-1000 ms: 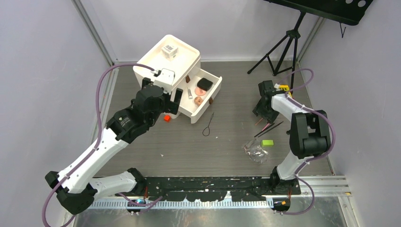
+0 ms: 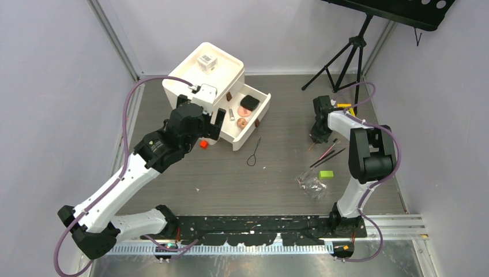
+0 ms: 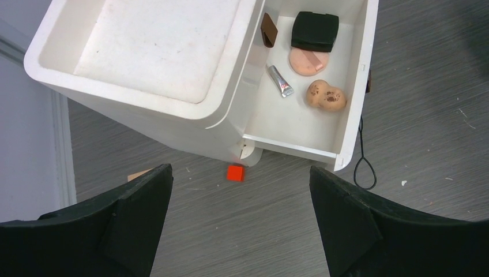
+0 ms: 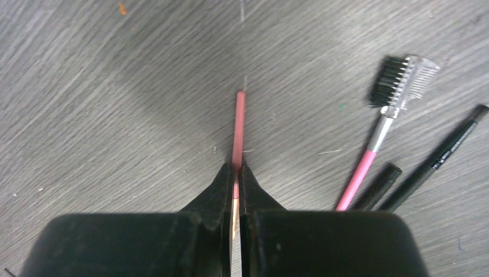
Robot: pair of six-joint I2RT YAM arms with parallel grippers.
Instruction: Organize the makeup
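Observation:
My right gripper is shut on a thin pink brush (image 4: 239,118) at floor level. Beside it lie a lash comb brush (image 4: 392,86) with a pink handle and black pencils (image 4: 429,164). My left gripper is open and empty over the white cabinet (image 3: 144,46). Its drawer (image 3: 288,135) is out, holding a black case (image 3: 315,29), pink puff (image 3: 303,63), small tube (image 3: 279,81) and tan sponge (image 3: 326,98).
A green block (image 2: 326,174), clear plastic bag (image 2: 311,187), thin black wire loop (image 2: 252,156) and orange cube (image 2: 203,144) lie on the floor. A black stand (image 2: 357,43) is at the back right; the centre is clear.
The right arm has shifted slightly left, its gripper staying low by the brushes. The left arm has moved very slightly toward the right.

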